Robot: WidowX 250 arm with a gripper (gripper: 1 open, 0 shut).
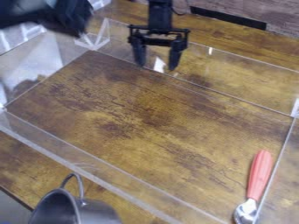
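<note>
My black gripper (156, 56) hangs over the far edge of a clear-walled area on the wooden table, open with nothing visible between its fingers. A red-handled scoop (260, 175) with a metal head lies at the right side of that area. A grey metal pot (73, 210) with a handle stands at the front left, outside the clear wall.
The wooden floor (146, 127) inside the clear walls is bare in the middle. Clear walls (93, 162) surround it. A dark blurred shape fills the top left corner, hiding what lies behind.
</note>
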